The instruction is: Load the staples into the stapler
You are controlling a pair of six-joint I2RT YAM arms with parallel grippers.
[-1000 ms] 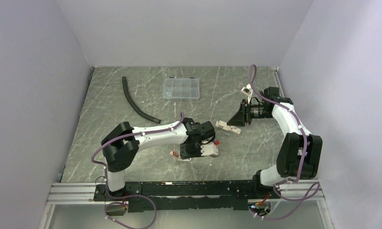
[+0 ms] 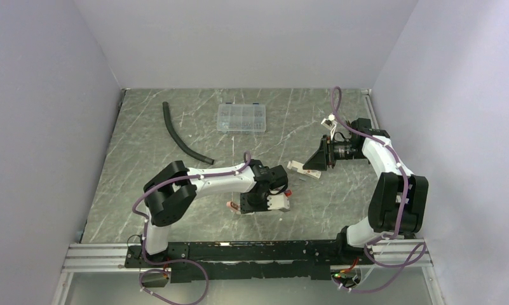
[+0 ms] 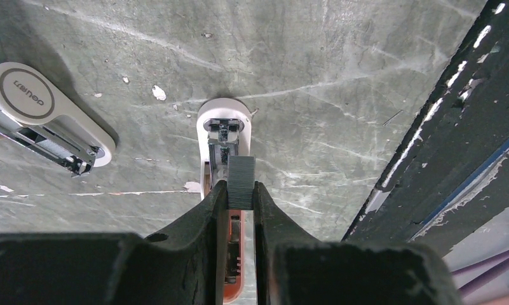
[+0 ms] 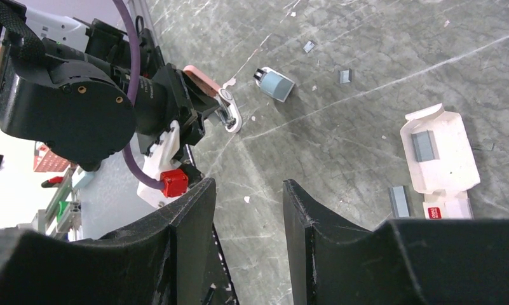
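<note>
In the left wrist view, my left gripper is shut on a grey staple strip (image 3: 241,175), which sticks out past the fingertips. Below it lies an opened stapler with a white end (image 3: 225,108) and a pink-red body; strip and fingers overlap its channel from this angle, and whether they touch it I cannot tell. A second stapler (image 3: 64,121), white with a blue-grey lid, lies to the left. My right gripper stands open and empty over bare table in the right wrist view.
An open white staple box (image 4: 458,159) holds one grey strip (image 4: 423,146); another strip (image 4: 399,202) lies beside it. Smaller staple pieces (image 4: 345,76) are scattered nearby. At the back of the table stand a clear divided case (image 2: 241,118) and a dark curved tube (image 2: 175,135).
In the top view the left arm has shifted slightly right and toward the front edge. The right arm has barely moved, and the things on the table keep their places.
</note>
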